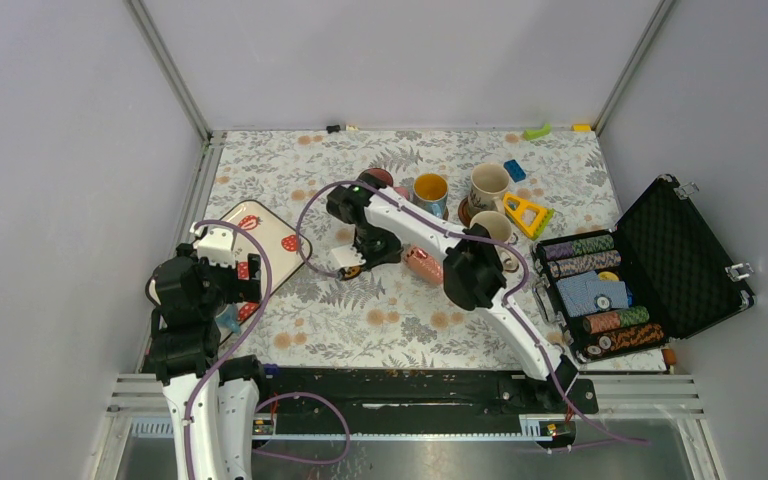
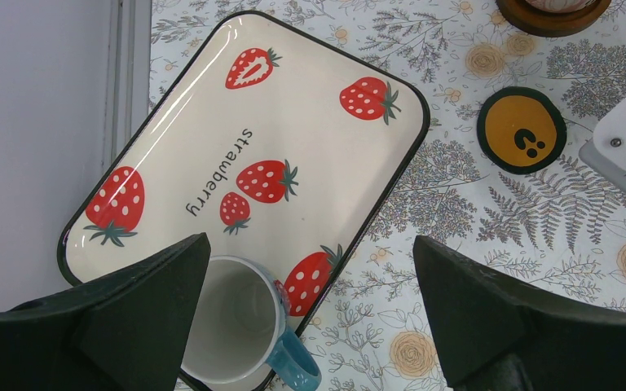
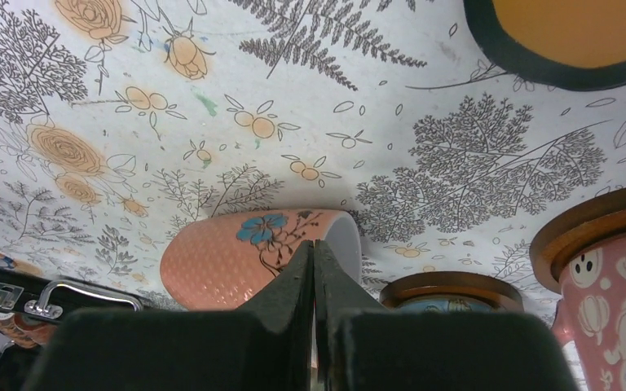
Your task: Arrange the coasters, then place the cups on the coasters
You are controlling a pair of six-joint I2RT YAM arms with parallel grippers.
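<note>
The pink cup (image 3: 228, 252) with a blue flower lies on its side in the right wrist view, its mouth near my right fingertips. My right gripper is shut with nothing between its fingers; the cup is outside them. From above, the pink cup (image 1: 424, 265) is just right of that gripper. A yellow-and-dark round coaster (image 2: 522, 130) lies flat on the table, partly covered by the right arm in the top view. Over the strawberry tray (image 2: 310, 90), my left gripper stands open, a white mug with a blue handle (image 2: 236, 318) beneath it.
Behind the right arm stand a patterned pink cup (image 3: 619, 293), a cup with an orange inside (image 1: 430, 188) and white mugs (image 1: 490, 180). A yellow triangular tool (image 1: 527, 213) and an open chip case (image 1: 600, 295) are at right. The front of the table is clear.
</note>
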